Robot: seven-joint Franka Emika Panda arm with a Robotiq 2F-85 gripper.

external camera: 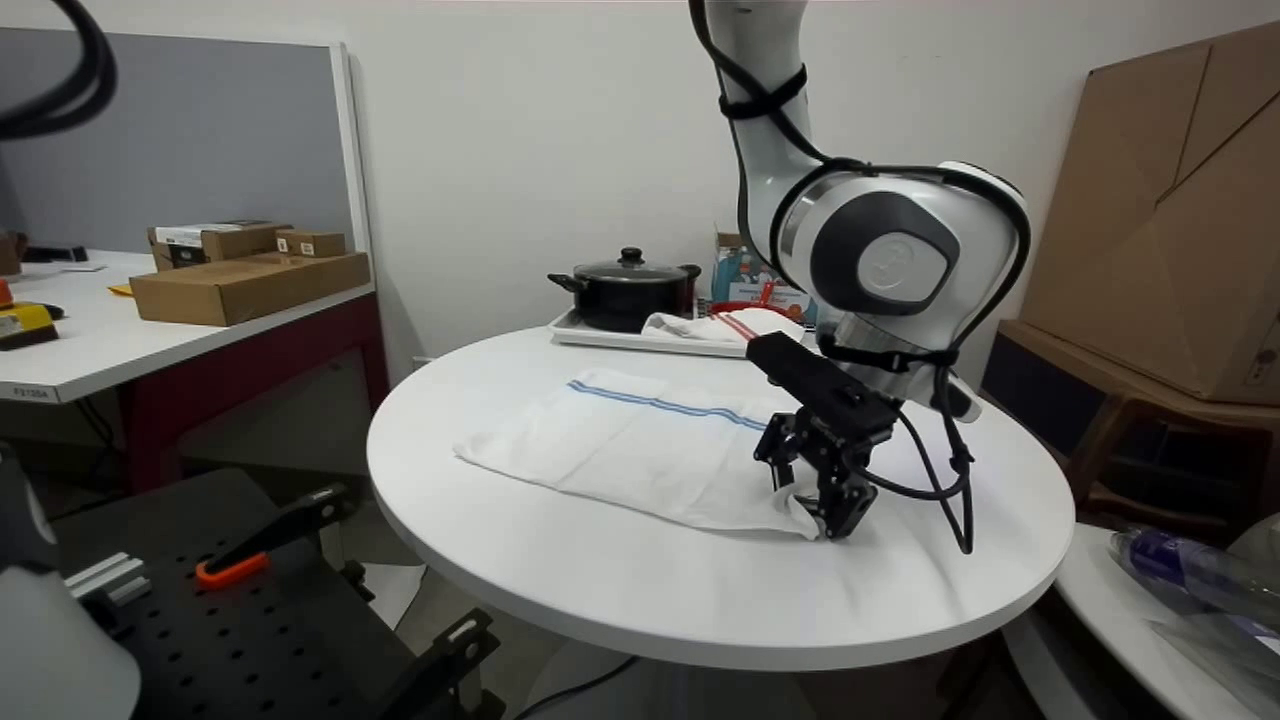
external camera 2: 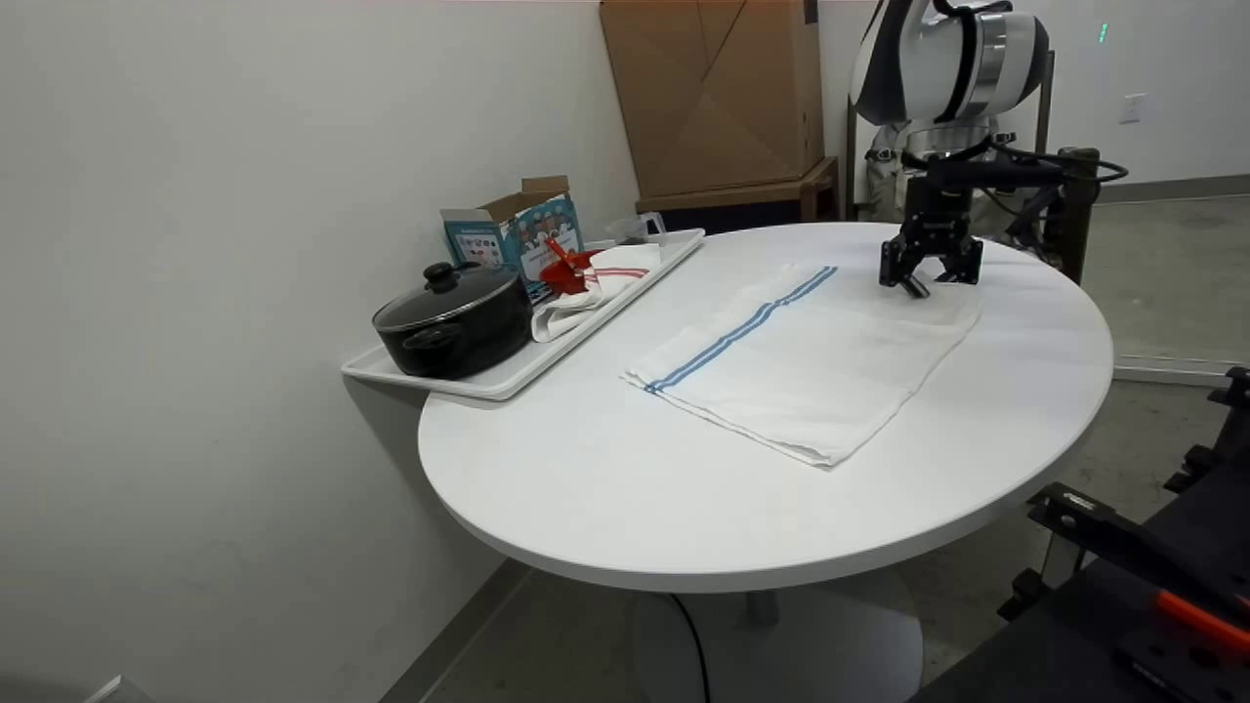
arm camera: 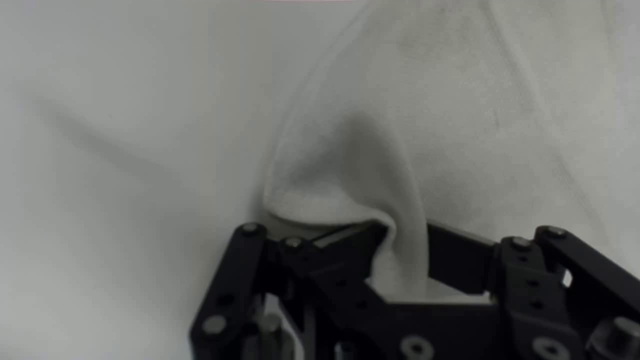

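Observation:
A white towel (external camera: 636,450) with blue stripes lies spread on the round white table (external camera: 576,576). At its right end in exterior view 1, my gripper (external camera: 806,494) points down onto the towel's near corner. In the wrist view a raised fold of the towel (arm camera: 411,204) runs up between the black fingers. My gripper is partly open, its fingers on either side of that fold. Exterior view 2 shows the gripper (external camera 2: 932,271) low at the towel's far end. Whether both pads press on the cloth is hard to see.
Along the wall, a white tray (external camera 2: 516,381) carries a black lidded pot (external camera 2: 457,322), a red-striped cloth (external camera 2: 621,269) and a red item (external camera 2: 565,268). A colourful box (external camera 2: 516,234) is beside them. The table's front is clear.

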